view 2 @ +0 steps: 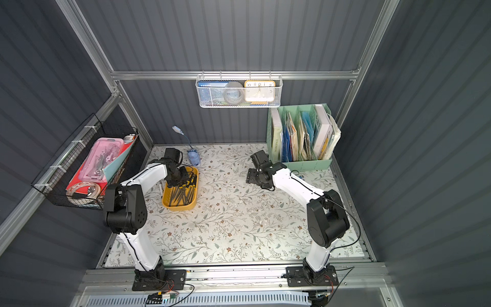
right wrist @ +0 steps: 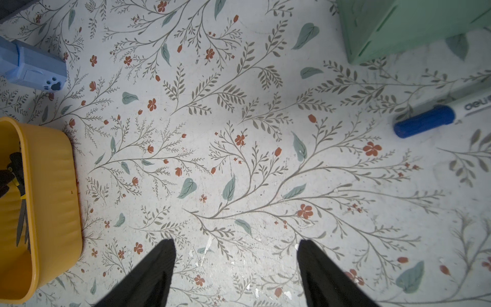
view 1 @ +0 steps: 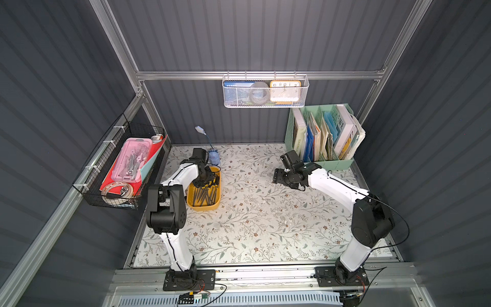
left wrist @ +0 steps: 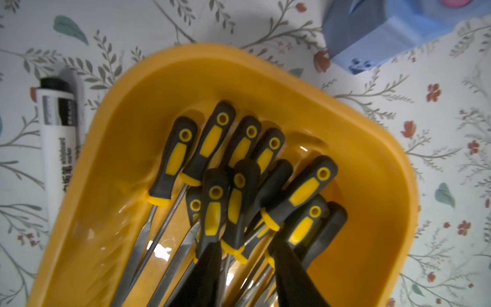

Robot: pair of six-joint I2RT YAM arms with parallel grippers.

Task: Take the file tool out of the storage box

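The yellow storage box (view 1: 216,202) stands on the left of the table and holds several file tools (left wrist: 174,161) with black and yellow handles and steel blades. My left gripper is over the box among the handles, partly open; whether anything lies between its fingers is unclear. My right gripper hovers over the middle-right of the table, open with nothing between its fingers, to the right of the box.
A blue lamp (view 1: 213,158) stands behind the box, a white marker (left wrist: 56,143) beside it. A blue-capped marker (right wrist: 424,122) lies near the green file organiser (view 1: 337,164) at back right. The table's centre is clear.
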